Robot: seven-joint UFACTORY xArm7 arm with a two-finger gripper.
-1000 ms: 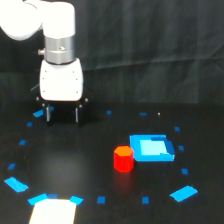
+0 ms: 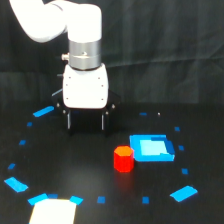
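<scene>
A red block (image 2: 123, 159) with a roughly six-sided top stands on the dark table, right of the middle. Just right of it and a little farther back lies a blue-rimmed square tray (image 2: 168, 147) with a pale inside. My gripper (image 2: 86, 121), on a white arm, hangs to the left of the red block and apart from it. Its thin dark fingers are spread wide, and nothing shows between them.
Blue tape strips (image 2: 184, 193) and small blue squares mark the table. A pale, bright-topped object (image 2: 53, 211) is cut off by the bottom edge at left. Around the red block's front and left the table is bare.
My gripper has moved to the right and slightly lower in the picture, closer to the red block. The block and the blue tray have stayed put.
</scene>
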